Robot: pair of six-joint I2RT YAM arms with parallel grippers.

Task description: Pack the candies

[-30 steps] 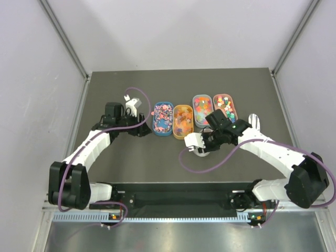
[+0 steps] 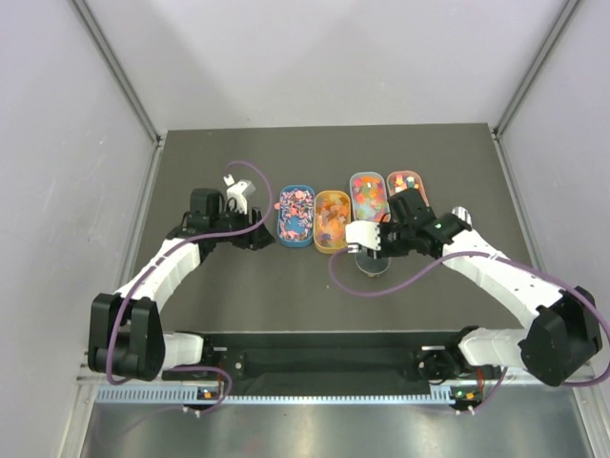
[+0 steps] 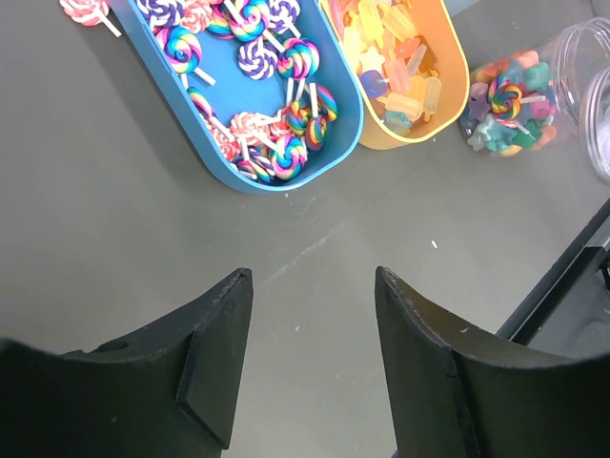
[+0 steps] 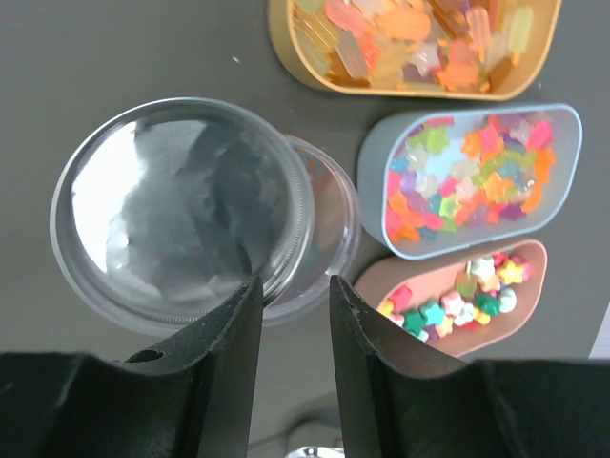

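A clear jar [image 3: 515,105] with gummy candies and a swirl lollipop in it appears at the right of the left wrist view. Its transparent round lid [image 4: 181,215] is swung off the mouth and fills the left of the right wrist view. My right gripper is part open at the jar, one fingertip overlapping the lid's edge; contact cannot be told. Lollipops fill the blue bin [image 3: 214,157]; the yellow bin [image 3: 419,138] holds translucent gummies. Over bare table, my left gripper stands open and empty, left of the blue bin.
A light-blue bin [image 4: 379,157] of colourful gummies and a pink bin [image 4: 519,320] of star candies stand beside the jar. One loose lollipop [image 3: 88,10] lies outside the blue bin. A shiny metal object [image 2: 462,215] is partly covered by my right arm. The front table is clear.
My right gripper has moved slightly up and to the right in the top view, uncovering more of the jar; its arm now covers part of the pink bin. The left arm has lowered slightly.
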